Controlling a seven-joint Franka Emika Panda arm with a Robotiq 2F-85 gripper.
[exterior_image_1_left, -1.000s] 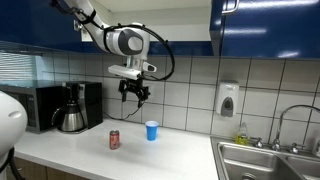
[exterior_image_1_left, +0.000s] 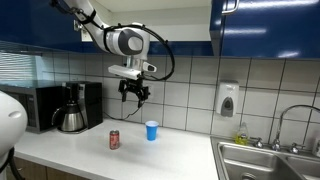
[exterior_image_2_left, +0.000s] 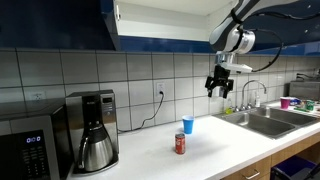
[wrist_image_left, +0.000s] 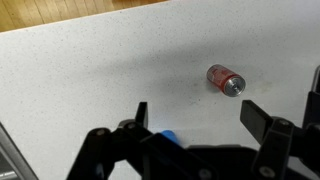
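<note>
A red can with a silver top (exterior_image_1_left: 114, 139) stands upright on the white counter (exterior_image_1_left: 170, 160). Behind it and to its right, in exterior view 1, is a blue cup (exterior_image_1_left: 151, 131). High above the counter hangs my gripper (exterior_image_1_left: 133, 101), clear of both. In the wrist view my gripper is open, its two fingers wide apart and the blue cup's edge showing between them. The can (wrist_image_left: 226, 80) appears beyond the right finger there. The cup (wrist_image_left: 169, 135) shows just a blue edge, the rest hidden behind the gripper. Exterior view 2 shows the can (exterior_image_2_left: 180, 144) and cup (exterior_image_2_left: 188, 124) standing apart.
A coffee maker with a steel carafe (exterior_image_2_left: 97, 148) and a black microwave (exterior_image_2_left: 34, 148) stand on the left. To the right lies a steel sink (exterior_image_1_left: 255, 162) with a faucet (exterior_image_1_left: 284, 122) and a soap bottle (exterior_image_1_left: 242, 133). Counter around the can is mostly free.
</note>
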